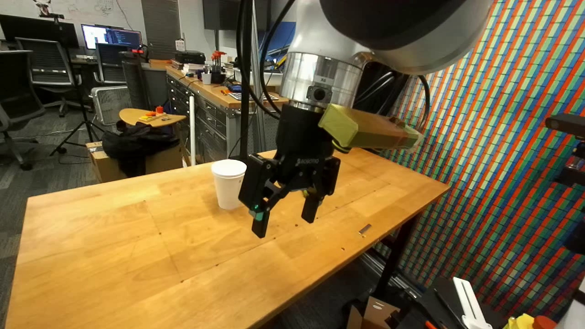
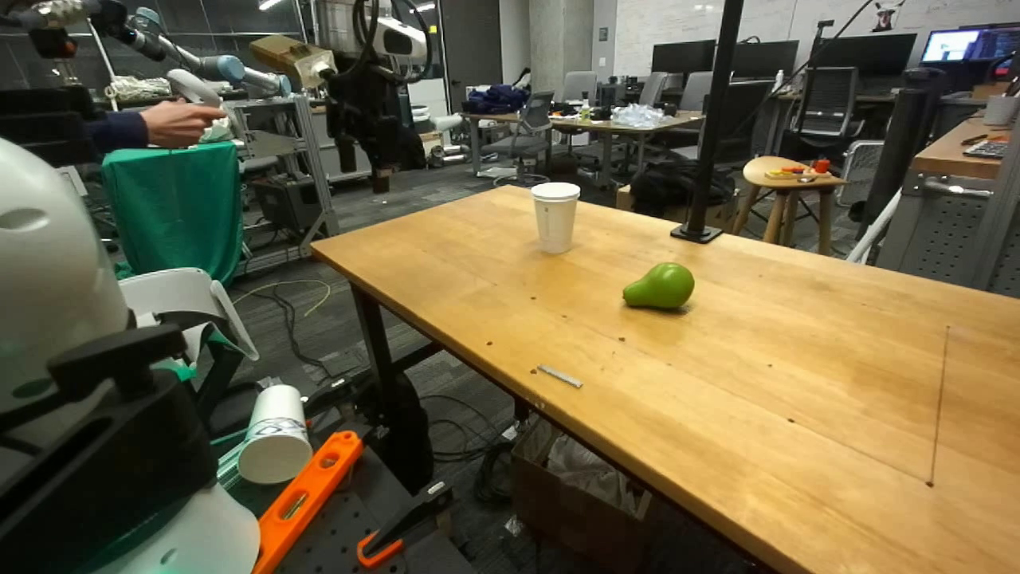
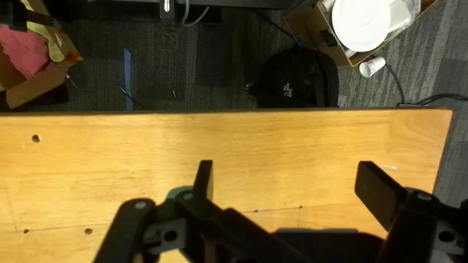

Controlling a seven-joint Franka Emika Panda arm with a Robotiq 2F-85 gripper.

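Note:
My gripper is open, its two black fingers wide apart with only bare table and air between them. In exterior view 1 the gripper (image 1: 284, 225) hangs in front of the pear, which is almost wholly hidden there. Exterior view 2 shows the gripper (image 2: 363, 182) high at the upper left, well away from the pear and the cup. A green pear (image 2: 661, 287) lies on its side on the wooden table. Further back stands an upright white paper cup (image 2: 555, 220) with a white lid. Neither the pear nor the cup shows in the wrist view.
The wooden table (image 1: 109, 241) is mostly clear. A small grey metal strip (image 2: 559, 376) lies by its near edge. A black post (image 2: 705, 163) rises from the table's far side. Below the table edge, a cardboard box (image 3: 313, 30) stands on the floor.

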